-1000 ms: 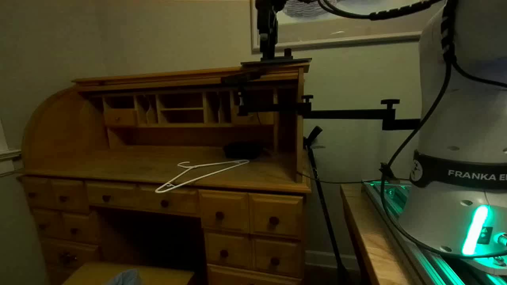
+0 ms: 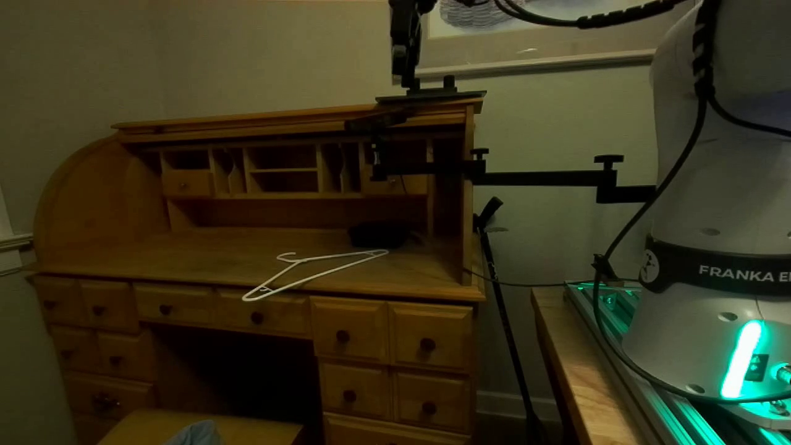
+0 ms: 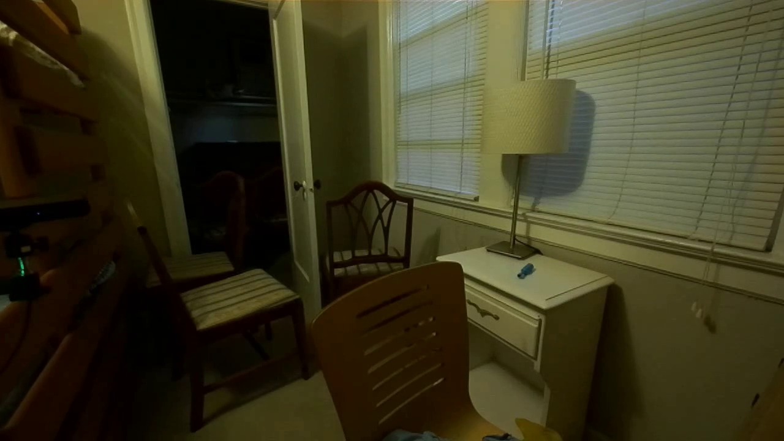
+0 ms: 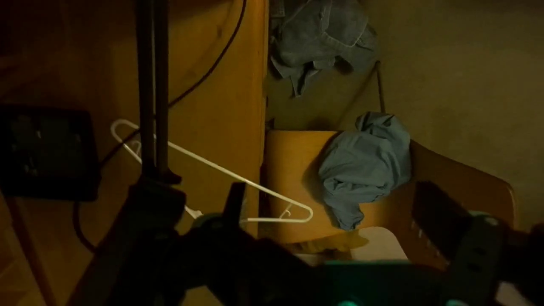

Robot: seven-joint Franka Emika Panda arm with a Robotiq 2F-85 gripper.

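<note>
A white plastic hanger (image 2: 326, 275) lies on the wooden desktop, one end reaching over the front edge. In the wrist view the same hanger (image 4: 219, 167) shows below my gripper, whose fingers stand wide apart with nothing between them. A dark finger hides part of the hanger's lower bar. From the side, the dark gripper (image 2: 405, 48) hangs high over the right end of the roll-top desk, well clear of the hanger. A crumpled blue-grey cloth (image 4: 367, 158) rests on the seat of the wooden chair.
A black box (image 4: 48, 153) with a cable sits on the desk (image 2: 185, 256). Black camera-mount bars (image 2: 545, 178) cross near the desk's right side. Another grey garment (image 4: 321, 38) appears beyond the chair. A lamp (image 3: 529, 117) stands on a white side table (image 3: 573, 283).
In exterior view 1 my gripper has shifted a little left and slightly up. The hanger, the desk and the cloth have stayed where they were.
</note>
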